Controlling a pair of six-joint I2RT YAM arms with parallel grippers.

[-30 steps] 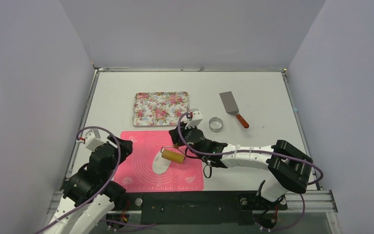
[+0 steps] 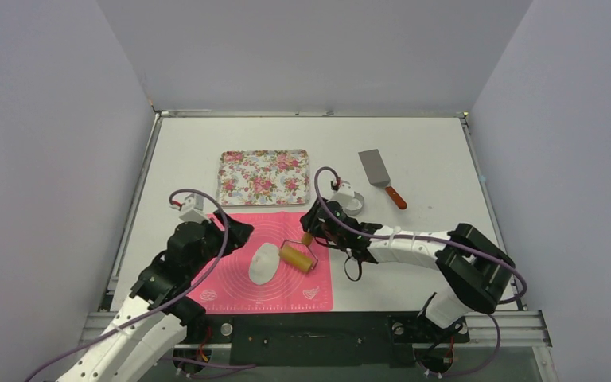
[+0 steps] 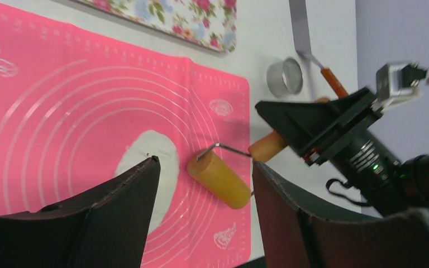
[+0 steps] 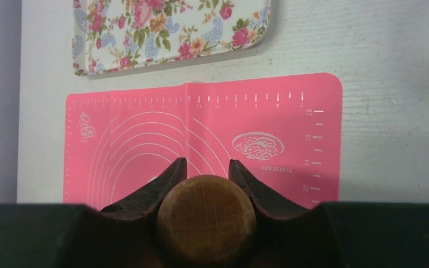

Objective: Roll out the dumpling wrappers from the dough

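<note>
A white flattened oval of dough (image 2: 264, 263) lies on the pink mat (image 2: 231, 235). Just right of it is the wooden roller (image 2: 297, 258) on its wire frame. My right gripper (image 2: 312, 227) is shut on the roller's wooden handle (image 4: 205, 218), whose round end fills the bottom middle of the right wrist view. My left gripper (image 2: 243, 231) is open over the mat's left half, above and left of the dough; in the left wrist view its fingers stand apart, with the dough and roller below.
A floral tray (image 2: 262, 177) sits behind the mat. A metal ring cutter (image 3: 285, 77) stands behind the right gripper, and a spatula (image 2: 375, 167) with a wooden handle lies at the back right. The table's far-left area is clear.
My right gripper with the roller has moved right, off the dough, uncovering more of it. My left gripper has moved right, further over the mat toward the dough.
</note>
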